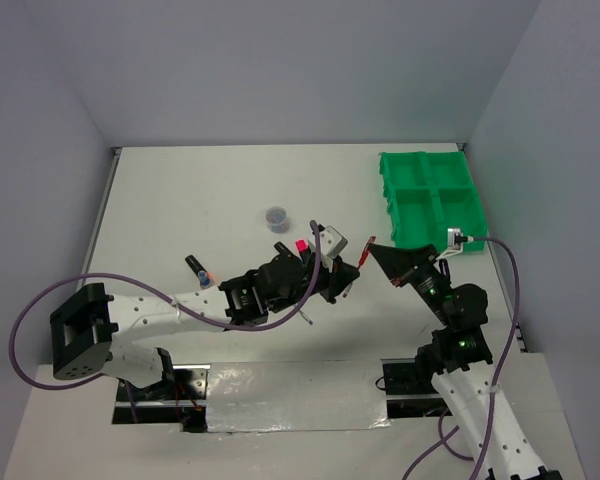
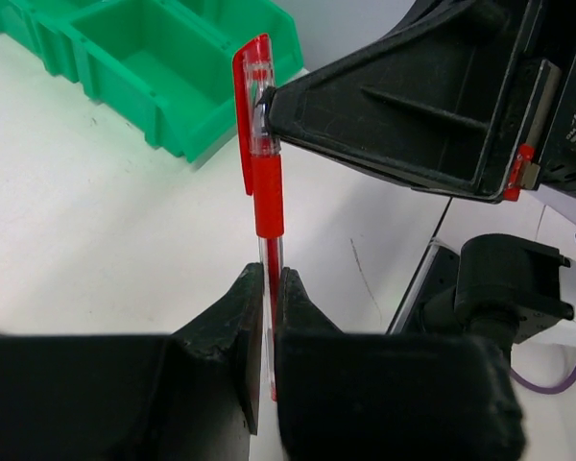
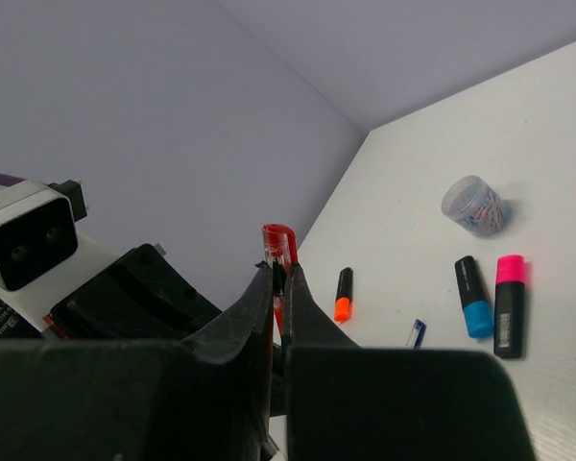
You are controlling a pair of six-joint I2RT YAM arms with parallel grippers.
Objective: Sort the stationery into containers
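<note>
A red pen (image 2: 268, 202) stands upright between my two grippers. My left gripper is shut on its lower barrel; my right gripper is shut on the upper part near the cap. The green compartment container (image 1: 425, 200) sits at the back right. On the table are a clear cup of clips (image 3: 475, 205), a pink-capped marker (image 3: 509, 317), a blue-capped marker (image 3: 472, 298), an orange-capped marker (image 3: 345, 293) and a blue-and-white item (image 3: 416, 333), partly hidden.
The orange-capped marker lies at the left, beside my left arm. The back and left of the white table (image 1: 180, 180) are mostly clear. Grey walls enclose the sides and back.
</note>
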